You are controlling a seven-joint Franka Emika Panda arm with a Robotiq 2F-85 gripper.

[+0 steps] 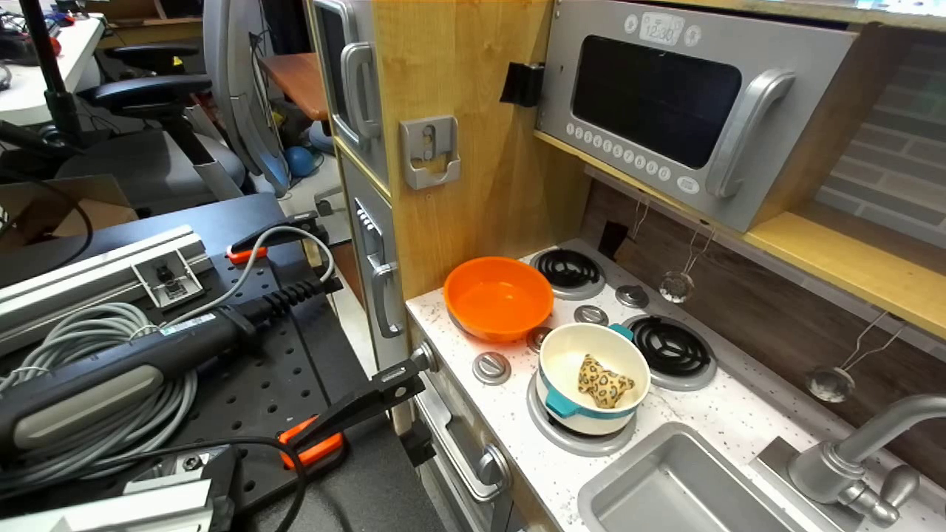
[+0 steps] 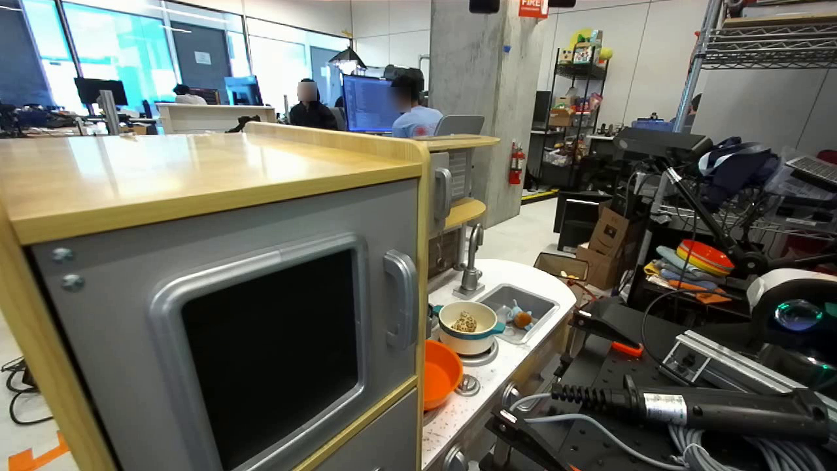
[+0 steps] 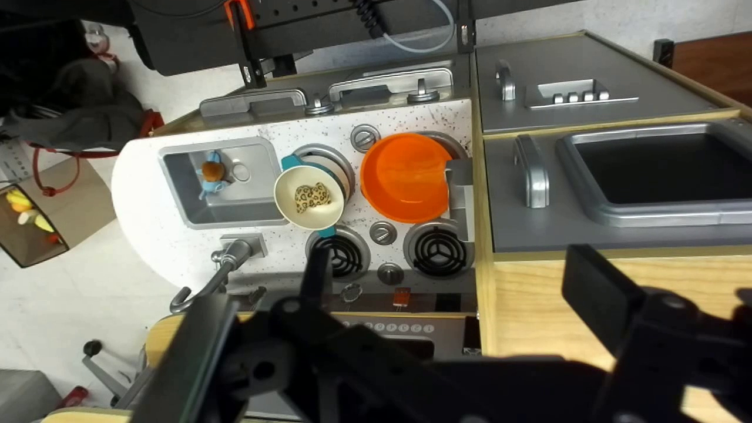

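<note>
In the wrist view my gripper is open, its two dark fingers wide apart and nothing between them. It hangs high over the toy kitchen. A cream pot (image 1: 592, 343) with teal handles stands on the front burner next to the sink. Inside it lies a leopard-print cloth toy (image 1: 604, 383). To the pot's left in exterior view 1, an orange bowl (image 1: 499, 297) sits on the counter against the wooden side panel. A blue plush toy (image 3: 213, 175) with a brown-orange part rests in the grey sink (image 3: 271, 151). Exterior view 2 shows just the tips of the gripper, at its top edge.
Behind the pot and bowl are two black-coil burners (image 1: 674, 347). The microwave (image 1: 683, 97) and a wooden shelf overhang the counter's back. A curved faucet (image 1: 820, 465) rises beside the sink. A black table (image 1: 266, 381) with cables and clamps stands opposite the counter front.
</note>
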